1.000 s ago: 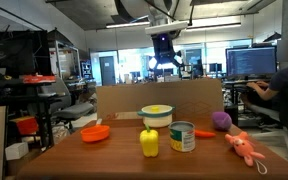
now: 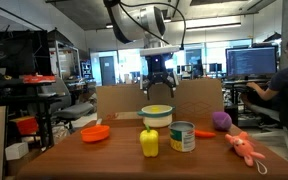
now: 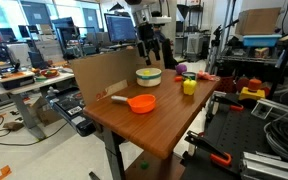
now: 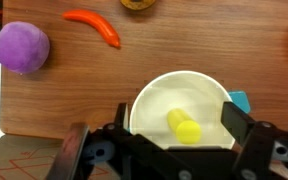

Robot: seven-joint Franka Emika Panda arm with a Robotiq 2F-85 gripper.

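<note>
A white pot [image 2: 157, 120] with blue-green handles stands on the wooden table, near the cardboard at its back. In the wrist view a yellow elongated object [image 4: 185, 126] lies inside the pot; what it is cannot be made out. My gripper is above the pot, its dark fingers [image 4: 236, 122] spread wide over opposite sides of it. Nothing is held between them. From the side, a clear gap shows between the gripper [image 2: 159, 86] and the pot's rim.
Around the pot are an orange bowl [image 3: 141, 104], a yellow pepper [image 2: 149, 142], a can [image 2: 182, 136], a red chili [image 4: 93, 25], a purple ball-like item [image 4: 22, 47] and a pink toy [image 2: 245, 148]. Cardboard [image 2: 198, 97] walls the back. Bare wood shows at front left.
My gripper has come down toward the pot, shifting slightly left in exterior view 1. Objects on the table have stayed in place.
</note>
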